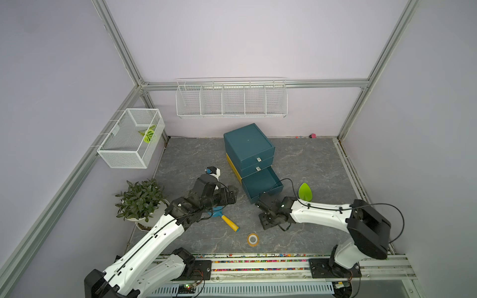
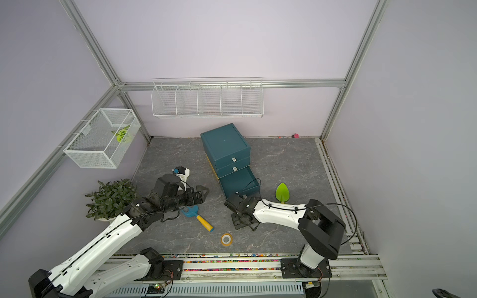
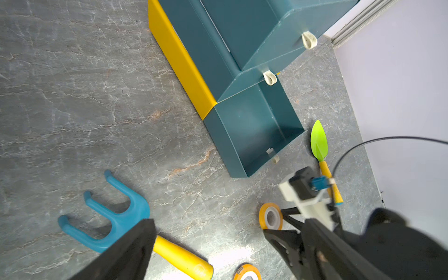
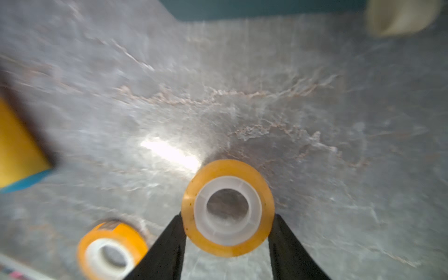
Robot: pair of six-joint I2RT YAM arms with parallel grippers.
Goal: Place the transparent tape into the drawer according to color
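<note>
An orange-yellow tape ring with a white core (image 4: 227,245) sits between the two fingertips of my right gripper. The fingers meet its left and right sides; whether they grip it firmly does not show. Lower left in that view, a second orange-yellow tape (image 4: 86,252) lies on the table, also seen near the front edge from the top left (image 1: 253,244). The teal cabinet's lowest drawer (image 3: 254,123) is pulled out and looks empty. My left gripper is open over the table left of the drawer, nothing between its fingers.
A blue rake with a yellow handle (image 3: 184,256) lies under my left gripper. Right of the drawer is a green trowel (image 3: 319,140). The upper teal drawers (image 1: 258,159) are shut. A potted plant (image 1: 140,199) stands at left. At the table's back right edge lies a small pink object.
</note>
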